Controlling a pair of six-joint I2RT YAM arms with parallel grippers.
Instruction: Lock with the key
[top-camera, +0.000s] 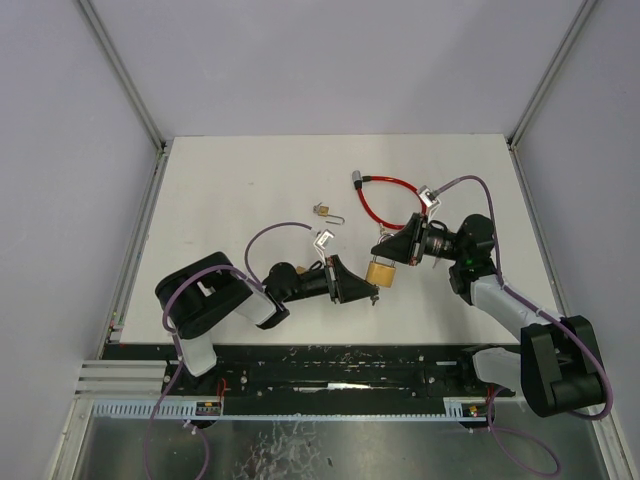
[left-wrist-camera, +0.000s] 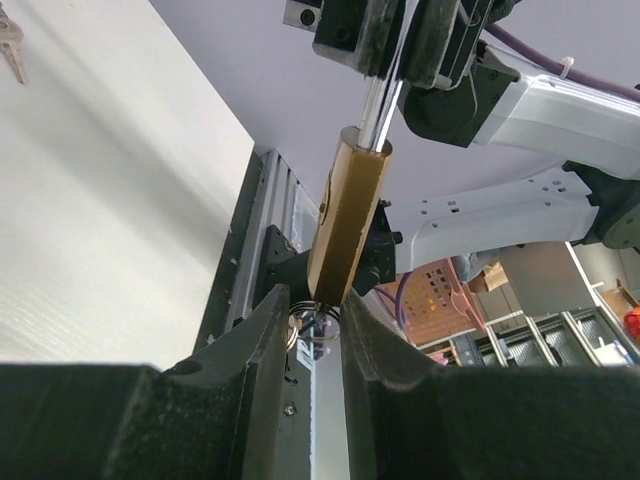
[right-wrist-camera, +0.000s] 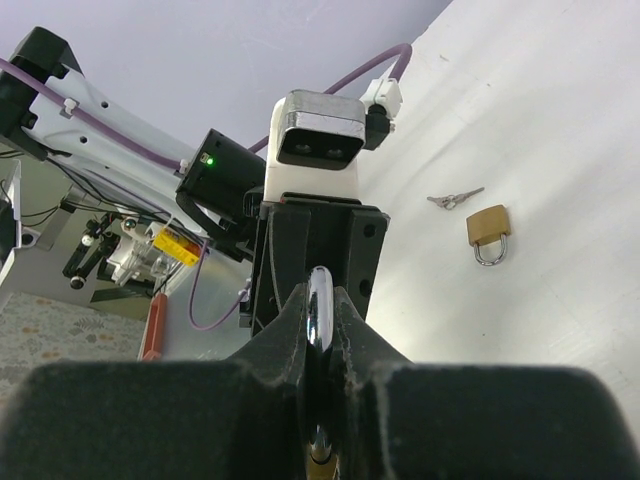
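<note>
A brass padlock (top-camera: 381, 275) hangs by its shackle from my right gripper, which is shut on it; the silver shackle (left-wrist-camera: 376, 110) shows above the body in the left wrist view. My left gripper is at the padlock's bottom end, around a key ring (left-wrist-camera: 296, 328) with key parts there; the fingertips are close, and how firmly they hold is unclear. Whether a key is in the keyhole is hidden.
On the white table lie a red cable lock (top-camera: 395, 180), a small padlock (right-wrist-camera: 488, 226) and loose keys (right-wrist-camera: 450, 198). Another small lock (top-camera: 323, 210) is near the middle. The back left of the table is clear.
</note>
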